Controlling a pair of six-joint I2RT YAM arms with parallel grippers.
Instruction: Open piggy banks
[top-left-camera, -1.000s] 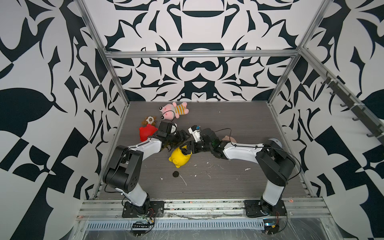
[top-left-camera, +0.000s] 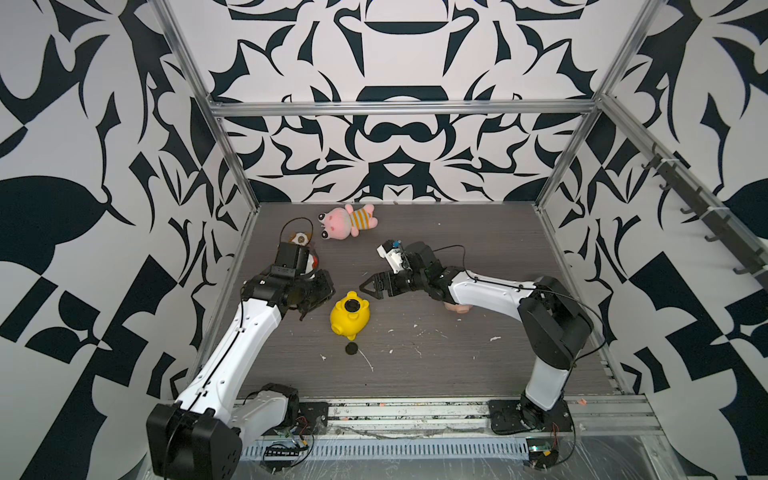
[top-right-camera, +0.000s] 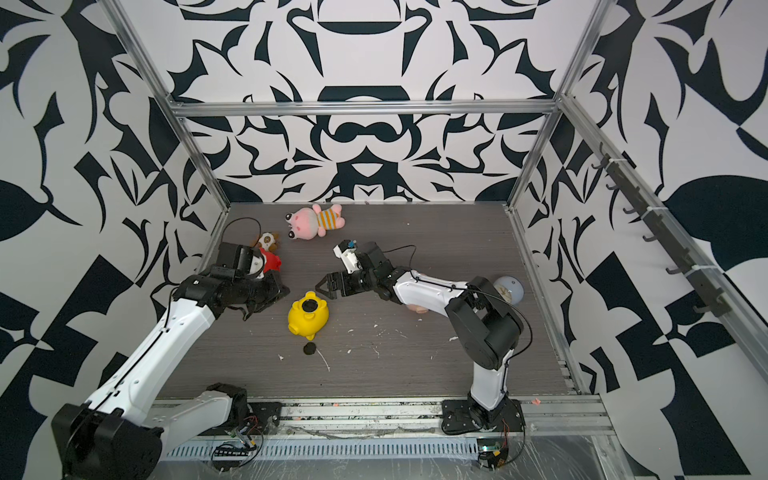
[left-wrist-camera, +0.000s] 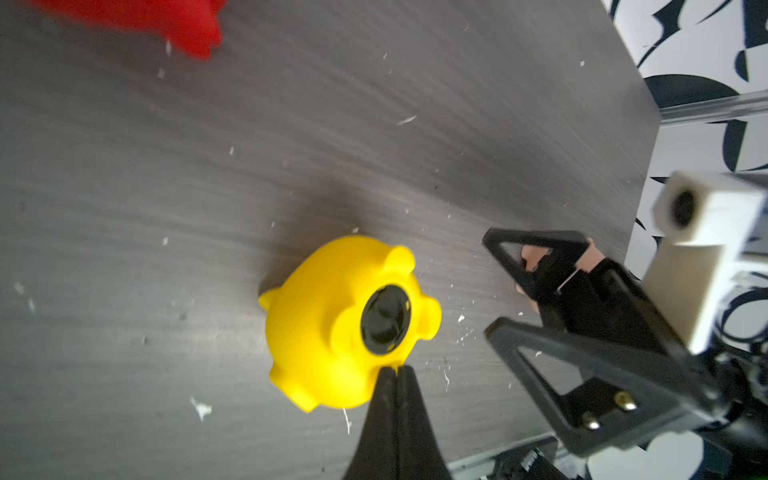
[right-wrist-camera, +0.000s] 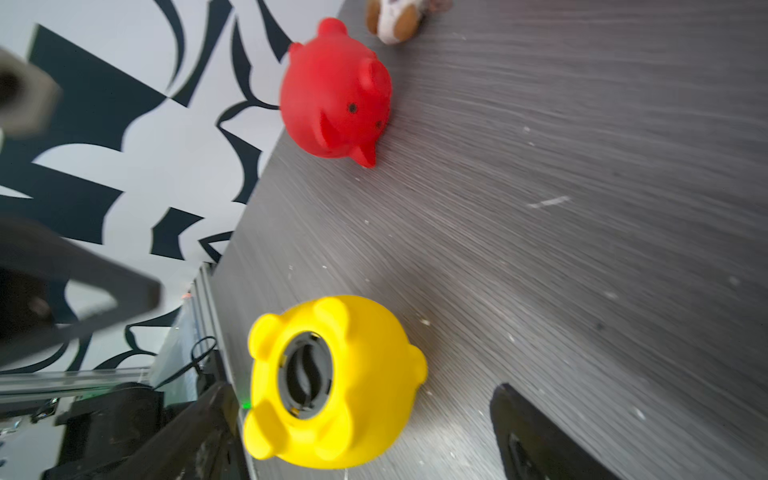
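Observation:
A yellow piggy bank (top-left-camera: 345, 321) (left-wrist-camera: 312, 344) lies on its side on the table, its dark round underside (right-wrist-camera: 304, 372) facing upward and sideways; a small dark disc (top-left-camera: 351, 349) lies just in front of it. My left gripper (top-left-camera: 316, 304) is above and left of it, shut with nothing between its fingers. My right gripper (top-left-camera: 376, 289) is open and empty, just right of and behind the yellow bank. A red piggy bank (right-wrist-camera: 332, 96) lies further back on the left, partly hidden by the left arm in the top views.
A pink striped plush (top-left-camera: 344, 224) and a small brown-white toy (top-right-camera: 268, 240) lie at the back left. A pink object (top-right-camera: 416, 308) and a pale sphere (top-right-camera: 509, 289) are partly behind the right arm. The back right is clear.
My left gripper and arm have moved away leftward from the yellow bank. The bank has shifted left, and my right gripper has lifted slightly off it.

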